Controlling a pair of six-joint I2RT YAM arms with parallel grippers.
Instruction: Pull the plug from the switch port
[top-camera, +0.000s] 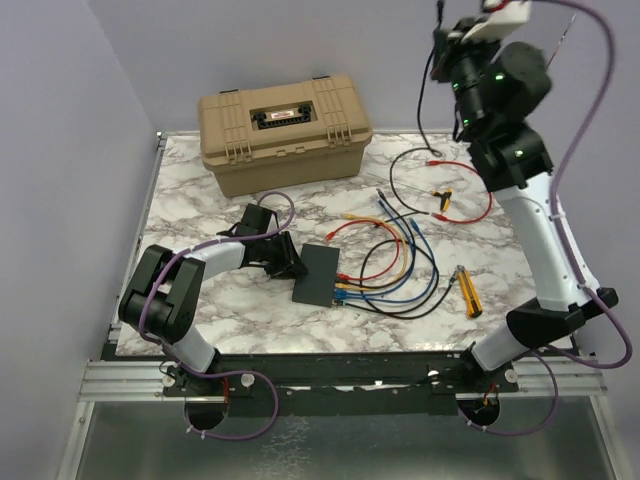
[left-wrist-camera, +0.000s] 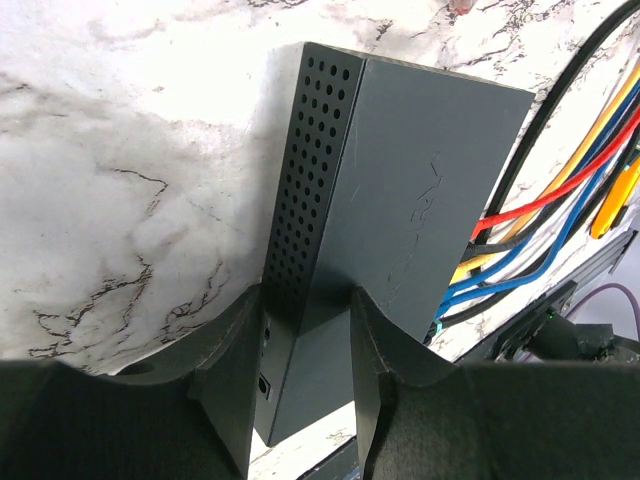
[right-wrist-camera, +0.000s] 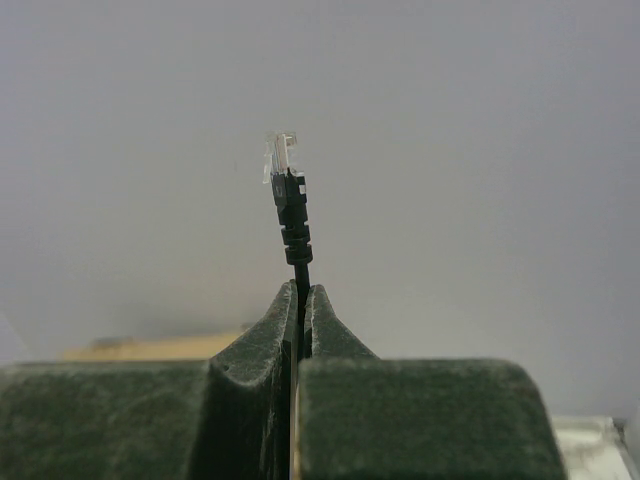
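The dark grey switch (left-wrist-camera: 430, 190) lies flat on the marble table, its perforated side facing left. My left gripper is over that side, its fingers apart with part of the switch showing between them; contact is unclear. Several cable plugs, red, yellow, blue and black, sit along the right side of the switch (top-camera: 316, 275). High at the top right, my right gripper (top-camera: 440, 58) is shut on a black cable (right-wrist-camera: 303, 278). A clear plug (right-wrist-camera: 281, 153) on this cable sticks up free beyond the fingertips, away from the switch.
A tan toolbox (top-camera: 285, 135) stands at the back. Loose cables spread right of the switch, with a red cable (top-camera: 487, 190) farther out. A yellow-handled tool (top-camera: 469, 292) lies at the right. The table's left front is bare.
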